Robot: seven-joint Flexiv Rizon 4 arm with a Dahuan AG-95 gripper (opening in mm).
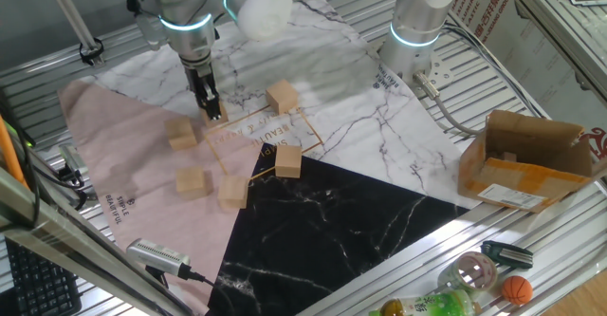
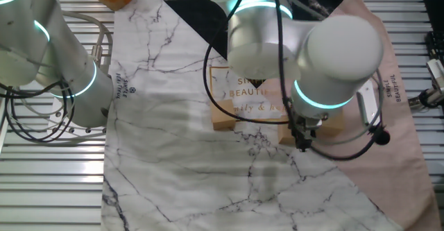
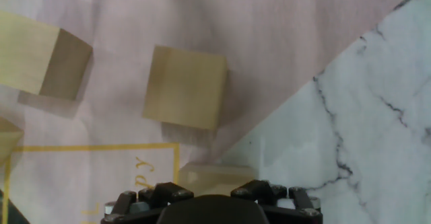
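My gripper [image 1: 212, 113] points down at a pale wooden block [image 1: 220, 120] near the pink and white marble border. In the wrist view, the gripper shows its black fingertips apart, with a gap between them. The far part of that block [image 3: 215, 177] shows just past the fingertips; the gripper hides the rest, and contact cannot be made out. Another block [image 3: 185, 88] lies on the pink area, and a further one [image 3: 30, 52] is to its left. More blocks sit around the gold frame: one [image 1: 282, 96] on white marble, one [image 1: 288, 161] by the black area.
Two blocks [image 1: 192, 182] [image 1: 233, 192] rest on the pink cloth nearer the front. An open cardboard box [image 1: 517, 183] stands far right. The base of my own arm [image 1: 413, 41] rises at the back. The black marble area [image 1: 322, 235] is clear.
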